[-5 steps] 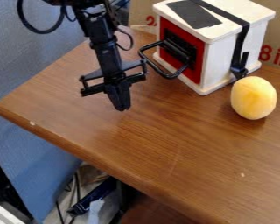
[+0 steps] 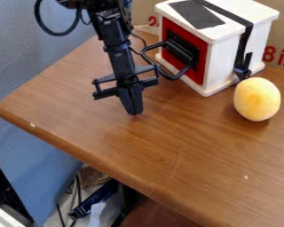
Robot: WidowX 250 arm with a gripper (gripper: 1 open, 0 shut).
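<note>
My black gripper (image 2: 134,105) hangs low over the wooden table, left of a white box (image 2: 225,35) with a red front panel (image 2: 185,56) that carries a black handle. Its fingers point down near the tabletop; whether they are shut or slightly apart is hard to see, and nothing shows held. A pale yellow egg-shaped object (image 2: 257,99) stands on the table to the right, in front of the box.
The wooden table (image 2: 169,160) has clear room across its front and middle. Its left edge drops to a blue partition (image 2: 26,71), with clutter and cables below. Cardboard (image 2: 277,49) stands behind the box.
My gripper has moved slightly to the right, toward the box. The box and yellow object have not moved.
</note>
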